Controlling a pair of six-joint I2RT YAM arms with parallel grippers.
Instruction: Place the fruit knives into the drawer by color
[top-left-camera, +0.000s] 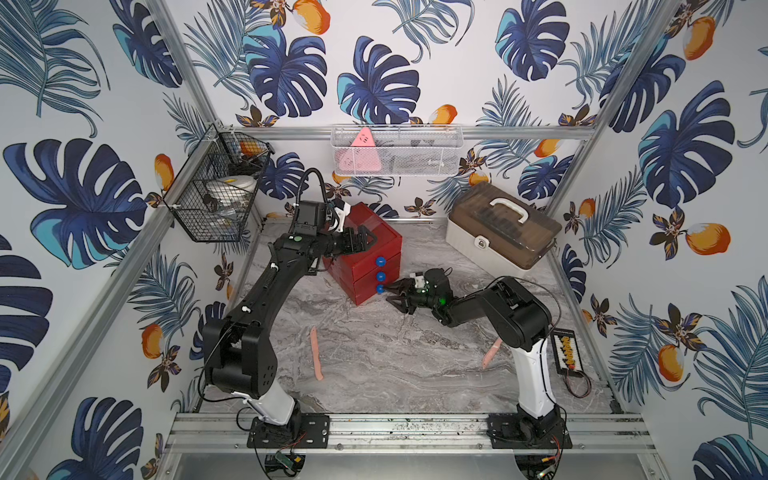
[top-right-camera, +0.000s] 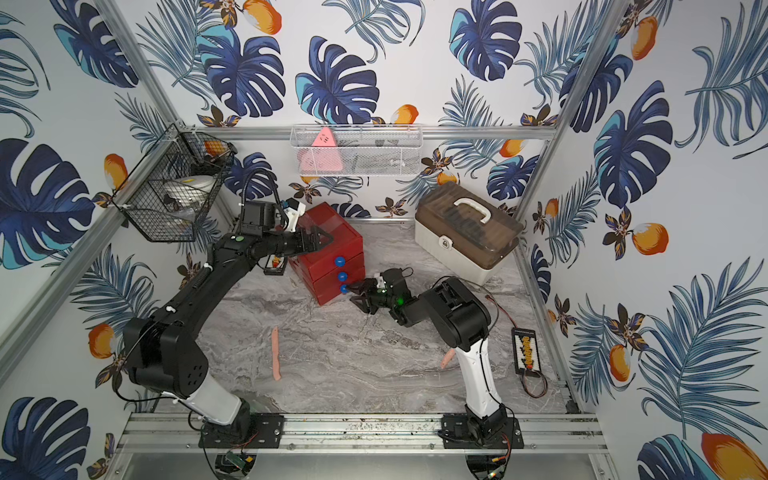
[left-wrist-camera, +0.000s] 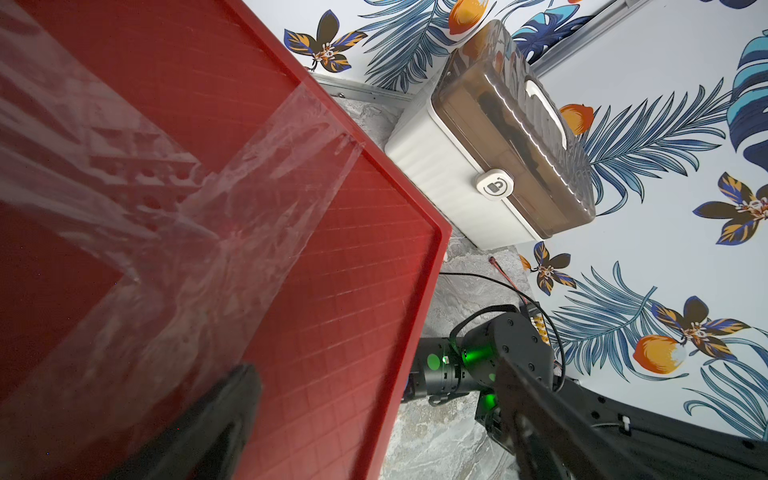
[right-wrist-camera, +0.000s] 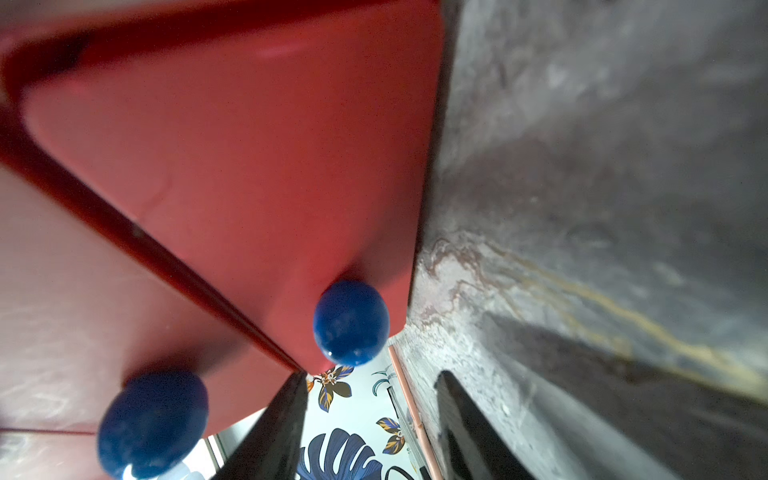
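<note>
A red three-drawer cabinet (top-left-camera: 348, 280) with blue round knobs stands at the back centre. My left gripper (top-left-camera: 352, 240) hangs open over its top, which fills about the left half of the left wrist view. My right gripper (top-left-camera: 393, 294) is open just in front of the lowest blue knob (right-wrist-camera: 350, 320), with nothing between its fingers; the bottom drawer front (right-wrist-camera: 240, 144) appears closed. A pinkish, slender item (top-left-camera: 316, 352) lies on the table at front left, another (top-left-camera: 490, 352) at front right; they may be knives, their detail too small to tell.
A brown-lidded box (top-left-camera: 500, 228) stands back right, a small tray with yellow items (top-left-camera: 566, 352) at far right. A black wire basket (top-left-camera: 220, 200) and a white mesh basket (top-left-camera: 397, 152) hang on the frame. The front middle table is clear.
</note>
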